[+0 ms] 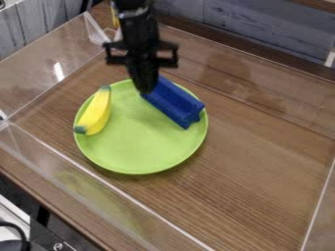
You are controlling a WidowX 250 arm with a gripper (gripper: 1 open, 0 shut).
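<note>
A green plate (141, 147) holds a yellow banana-like piece (94, 113) on its left and a blue block (173, 102) lying at a slant on its right. The black gripper (137, 61) is blurred above the back of the plate, just behind the blue block. Whether its fingers are open or shut is hard to make out.
The wooden tabletop (249, 167) is clear to the right and front. Tray walls run along the back and left, and a dark cable shows at the lower left.
</note>
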